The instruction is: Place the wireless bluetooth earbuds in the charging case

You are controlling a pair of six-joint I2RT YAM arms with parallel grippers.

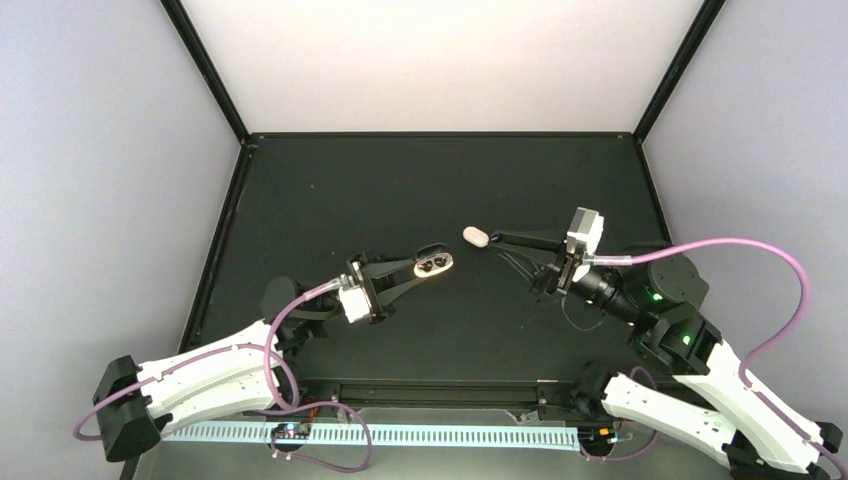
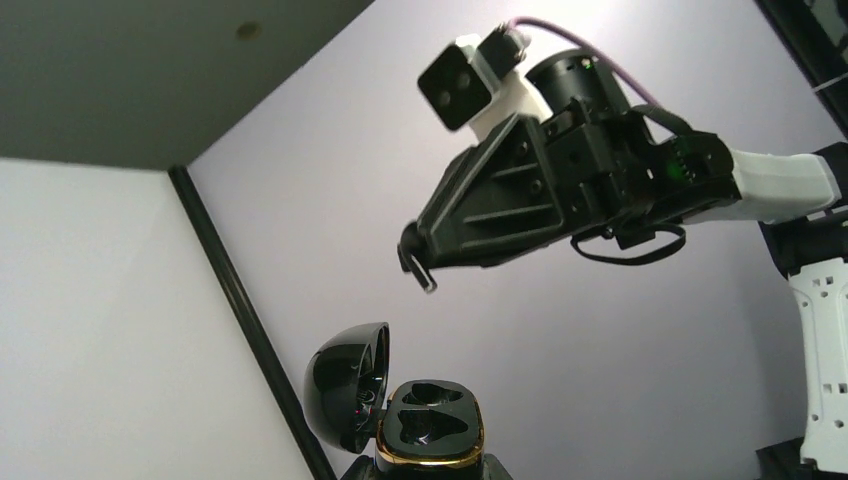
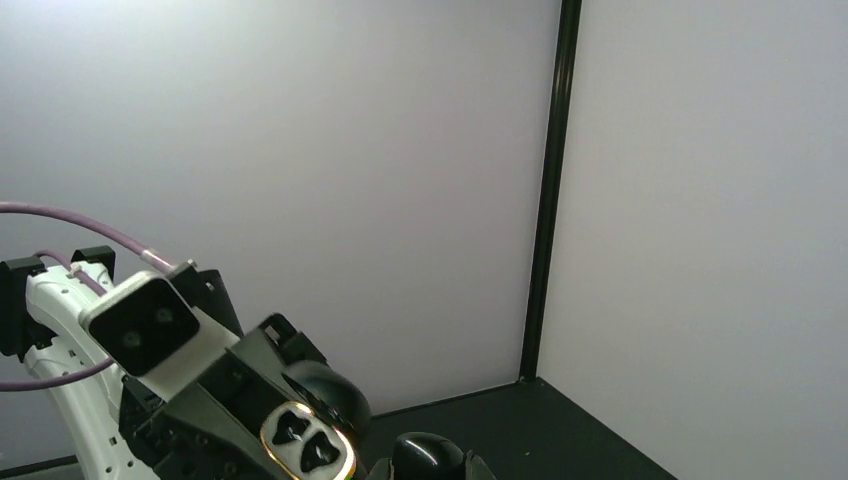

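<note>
A glossy black charging case with a gold rim is clasped in my left gripper, its lid swung open. Both of its earbud slots look empty in the left wrist view. My right gripper is shut on an earbud, which shows as a smooth black dome between the fingertips in the right wrist view. From above, that earbud shines pale under the light. A short gap separates it from the case, and it sits to the right of and slightly farther back than the slots.
Beneath both arms the dark table is bare. Pale walls and black frame posts enclose the space. Purple cables loop along both arms.
</note>
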